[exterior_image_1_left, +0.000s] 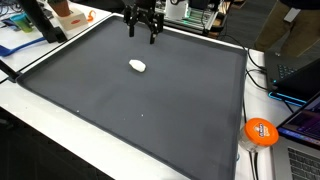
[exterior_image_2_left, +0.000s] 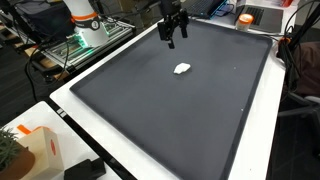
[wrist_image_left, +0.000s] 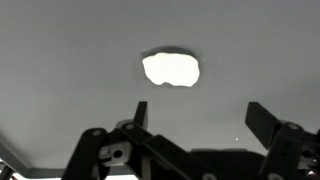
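Observation:
A small white object (exterior_image_1_left: 137, 66) with a rounded, uneven outline lies alone on the dark grey board (exterior_image_1_left: 150, 105). In the second exterior view the same white object (exterior_image_2_left: 182, 68) rests near the board's middle, towards its far side. Above the board and a little beyond the object hangs my gripper (exterior_image_1_left: 142, 38), its fingers spread. The wrist view shows the fingers (wrist_image_left: 141, 115) wide apart at the lower edge, with only bare board between them. The white object (wrist_image_left: 171, 68) appears ahead of the fingertips, apart from both. What the object is, I cannot tell.
An orange-lidded tub (exterior_image_1_left: 261, 132) and a laptop (exterior_image_1_left: 300, 150) sit beyond the board's right edge. A potted plant (exterior_image_2_left: 15, 155) stands in the second view's near left corner. Most of the board is bare.

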